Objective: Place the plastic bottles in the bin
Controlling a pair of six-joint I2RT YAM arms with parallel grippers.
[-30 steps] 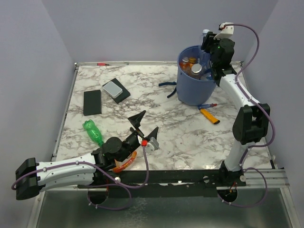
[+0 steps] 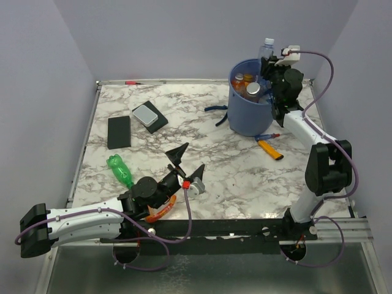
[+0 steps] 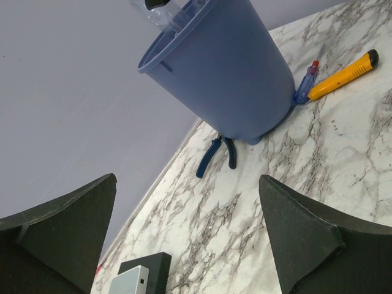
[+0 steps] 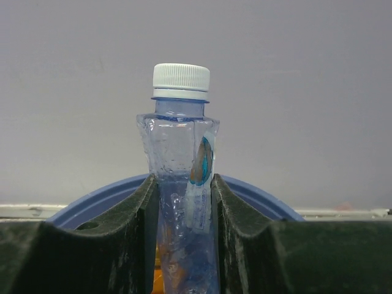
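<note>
At the back right stands a blue bin [image 2: 245, 116] holding several bottles and a can [image 2: 253, 91]. My right gripper [image 2: 269, 64] is shut on a clear plastic bottle [image 4: 184, 153] with a white cap, held upright at the bin's rim, its lower part over or inside the bin. My left gripper [image 2: 185, 160] stands open over the near-left part of the table, empty between its fingers. A green bottle [image 2: 119, 170] lies at the left, and an orange object [image 2: 160, 211] lies partly hidden under the left arm.
Pliers [image 3: 214, 153], a screwdriver [image 2: 267, 136] and a yellow cutter [image 2: 270, 149] lie by the bin. Two dark pads [image 2: 119, 132], one with a silver item on it, lie at the back left. The table's middle is clear.
My right gripper and its bottle have shifted slightly compared with a second ago. The left arm is unmoved.
</note>
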